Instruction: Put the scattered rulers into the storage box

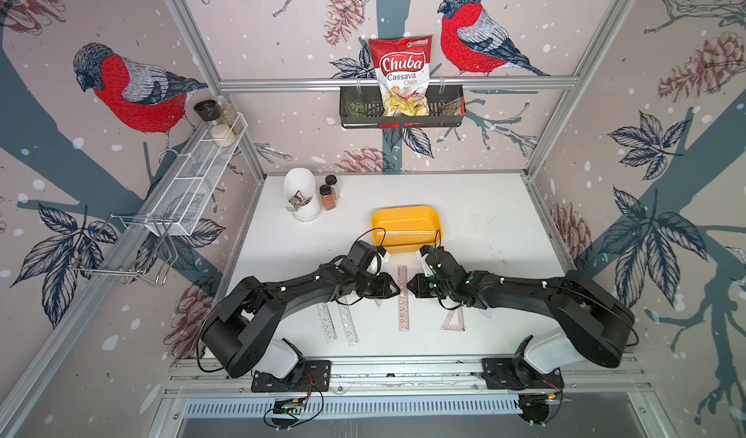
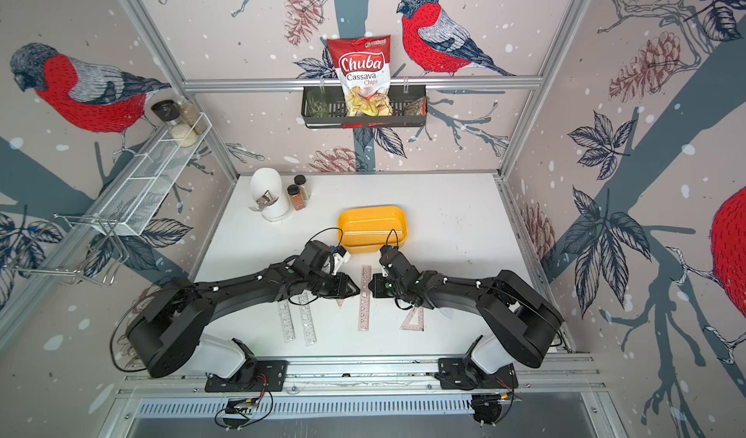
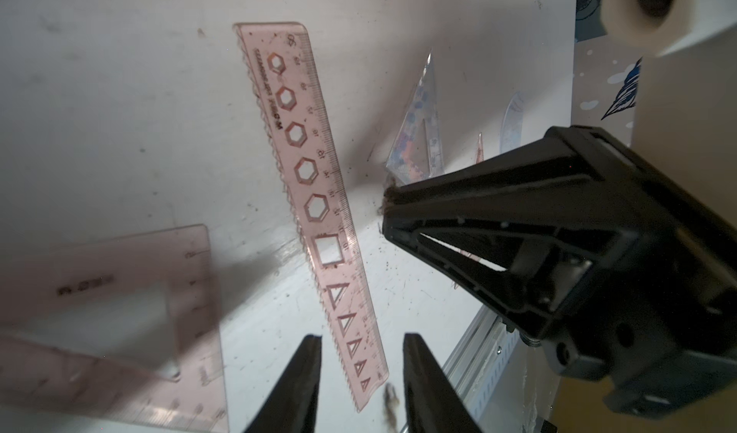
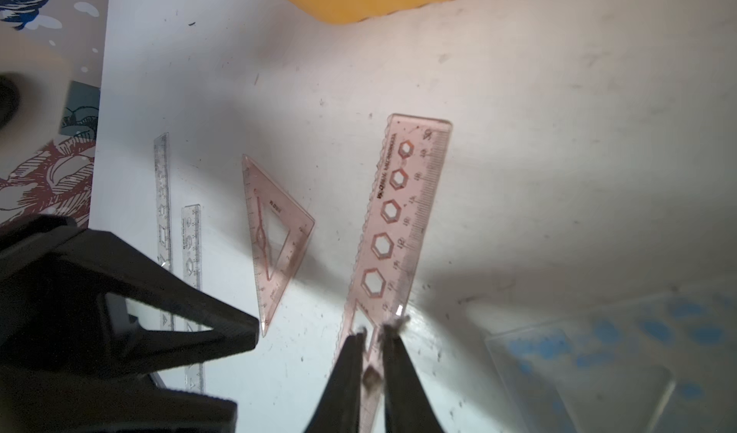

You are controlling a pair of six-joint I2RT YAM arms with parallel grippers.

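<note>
A long pink ruler lies flat on the table, in front of the yellow box. My left gripper is open, its fingertips on either side of the ruler's near end. My right gripper hovers over the ruler's middle, open by a narrow gap; whether its tips touch the ruler I cannot tell. Two clear rulers lie to the left, partly under the left arm. A small pink set square rests between them and the pink ruler. To the right lie a larger pink set square and a clear bluish one.
A white holder and two spice jars stand at the back left. Both grippers face each other closely across the pink ruler. The table's right rear is bare.
</note>
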